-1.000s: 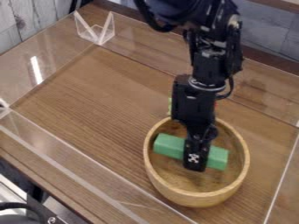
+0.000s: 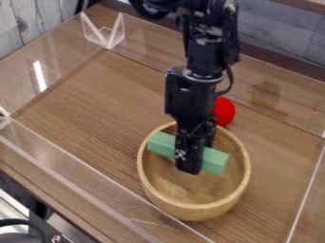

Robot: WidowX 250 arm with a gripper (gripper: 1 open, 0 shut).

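Observation:
A green bar-shaped object (image 2: 168,146) lies slanted in a round wooden bowl (image 2: 191,203). My black gripper (image 2: 193,155) is down over the bowl at the green object, covering its middle. Whether the fingers are closed on the object is unclear.
A red round object (image 2: 225,111) sits behind the bowl, right of the arm. A clear plastic V-shaped item (image 2: 108,30) stands at the back left. The wooden table is clear on the left; a dark object is at the bottom-left corner.
The gripper, green object and bowl have shifted left in the view, and the green object sits higher in it. More of the red object shows.

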